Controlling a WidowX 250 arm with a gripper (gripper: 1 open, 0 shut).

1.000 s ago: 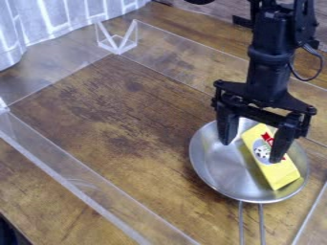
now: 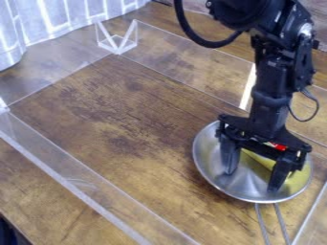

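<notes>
A black robot gripper [image 2: 251, 165] reaches down from the upper right into a round silver pan [image 2: 223, 180] on the wooden table. Its two fingers stand apart inside the pan, around or over a yellow box [image 2: 294, 178] with a bit of red, which is partly hidden by the gripper. Whether the fingers touch the box I cannot tell.
The wooden table [image 2: 102, 115] is clear on the left. A clear plastic corner piece stands at the back left, near a white curtain [image 2: 32, 24]. Clear plastic strips run along the left and right edges.
The gripper has moved down into the pan, now covering much of the yellow box, which was more visible earlier.
</notes>
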